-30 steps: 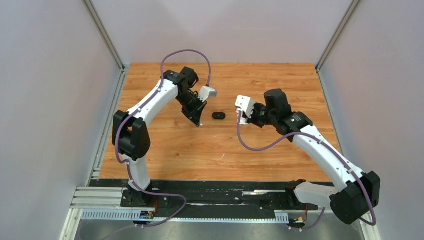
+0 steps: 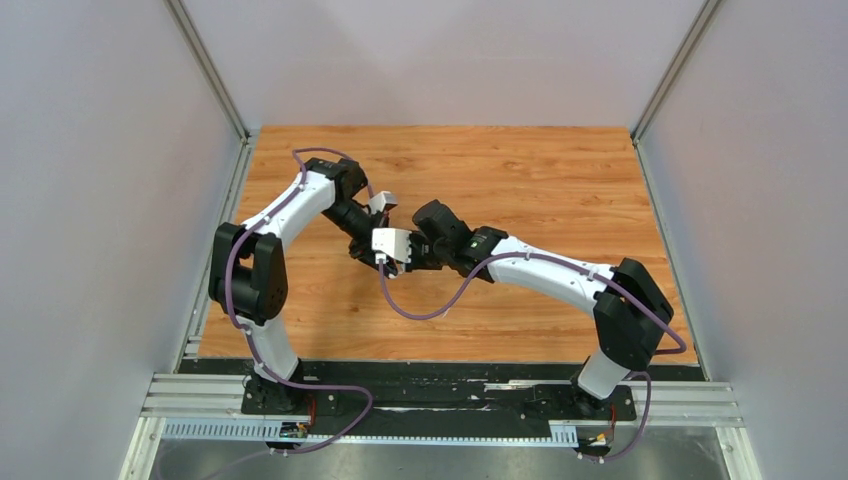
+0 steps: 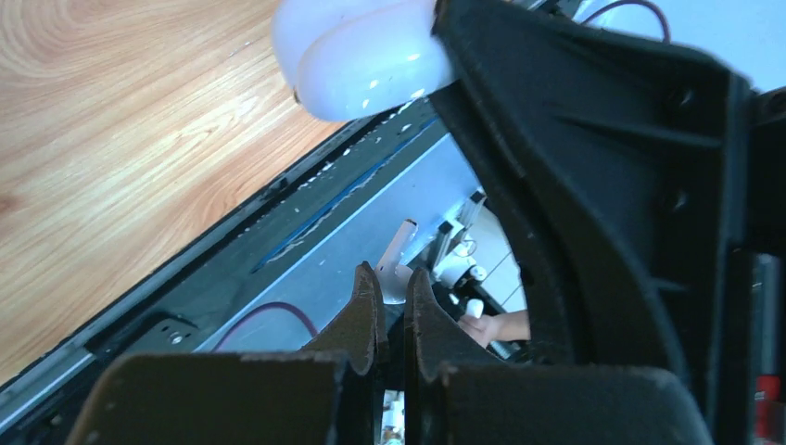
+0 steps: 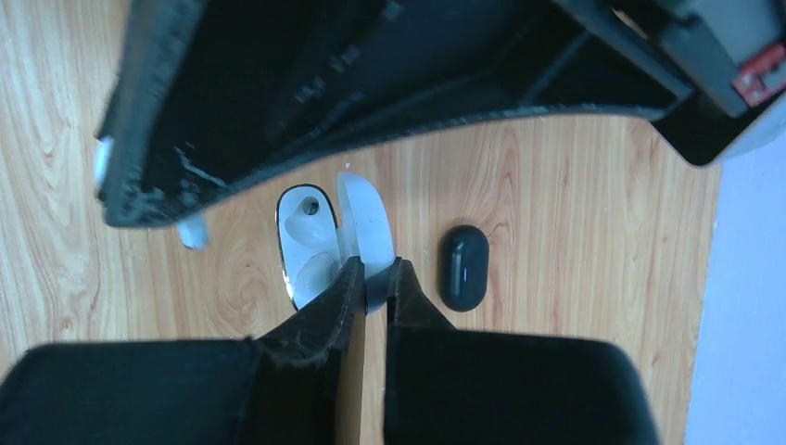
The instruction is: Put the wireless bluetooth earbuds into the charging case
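Observation:
The open white charging case [image 4: 308, 248] is in the right wrist view, its two wells showing and looking bare. My right gripper is shut on the case's lid. In the left wrist view, a white earbud [image 3: 396, 250] sticks up from the tips of my left gripper, which is shut on it. The case's smooth white shell [image 3: 371, 60] appears higher in that view, apart from the earbud. Seen from the right wrist, the earbud's white tip [image 4: 193, 230] pokes out beneath the left gripper, left of the case. From above, the arms mostly hide both things.
A small black oblong object [image 4: 464, 268] lies on the wooden table [image 2: 520, 180], right of the case in the right wrist view. The two wrists are very close together in the top view. Bare table surrounds them.
My right gripper has travelled left with the case, up to the left gripper. The left gripper has shifted somewhat left and toward the table's front. The black object is now hidden from above.

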